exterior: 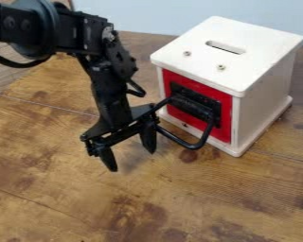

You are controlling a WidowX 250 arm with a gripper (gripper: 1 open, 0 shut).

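Observation:
My black gripper [129, 153] hangs low over the wooden table, its two fingers apart and pointing down with nothing visible between them. Just right of it stands a white box [261, 85] with a red front panel [225, 138] and a slot in its top. A black bar handle [192, 144] sticks out from the dark fitting on that panel, reaching toward my wrist, partly behind the gripper's body.
The wooden tabletop [141, 208] is bare in front of the box and to the left of the gripper. A pale wall runs behind the table at the back right.

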